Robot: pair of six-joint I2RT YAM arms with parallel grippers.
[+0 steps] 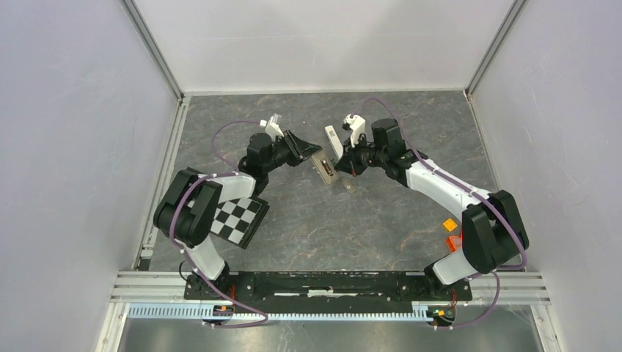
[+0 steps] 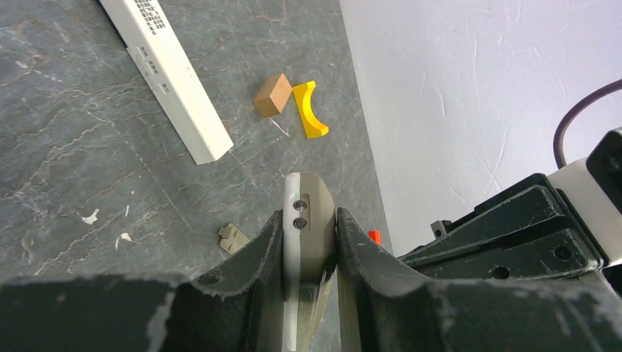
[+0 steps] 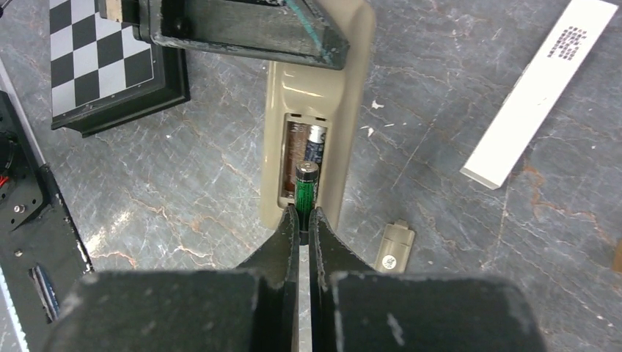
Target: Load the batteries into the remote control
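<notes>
The beige remote control (image 3: 312, 92) is lifted with its open battery compartment facing the right wrist camera. My left gripper is shut on its end. A dark battery with a silver end (image 3: 315, 143) lies in the compartment's right side; the left side looks brownish, and I cannot tell whether that is a battery. My right gripper is shut on a green battery (image 3: 305, 192), whose dark-capped end points up over the compartment's lower part. Whether this battery touches the remote is unclear. On the table lies the small battery cover (image 3: 394, 248).
Behind the grippers lies a long white box (image 1: 333, 139). A checkered board (image 1: 238, 220) sits under the left arm. Yellow (image 1: 449, 225) and red pieces are by the right arm; a brown block (image 2: 273, 95) shows too. The front middle of the table is clear.
</notes>
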